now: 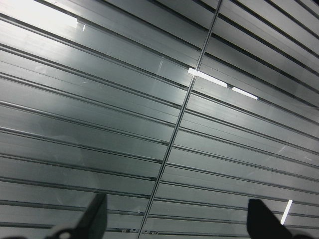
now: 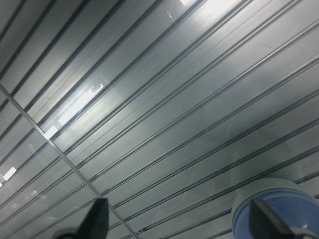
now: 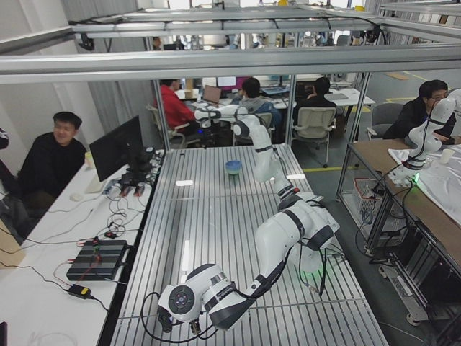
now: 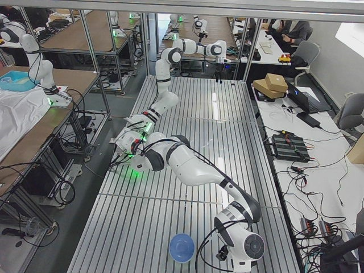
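A blue bowl (image 3: 233, 167) (image 4: 182, 247) stands on the slatted metal table (image 3: 187, 216); in the right wrist view it (image 2: 276, 214) is at the bottom right. My right gripper (image 3: 205, 131) (image 4: 222, 253) is raised beside the bowl, open, with its two blurred fingers apart and the bowl partly behind one. My left gripper (image 3: 169, 321) (image 4: 219, 73) is over the table's other end; its fingers stand apart in the left wrist view, with only bare slats below.
The table is otherwise clear. A white side desk (image 3: 50, 303) with monitor, cables and black boxes runs along one side. Another bench (image 3: 374, 151) with a robot arm stands across the aisle. Several people sit around the frame.
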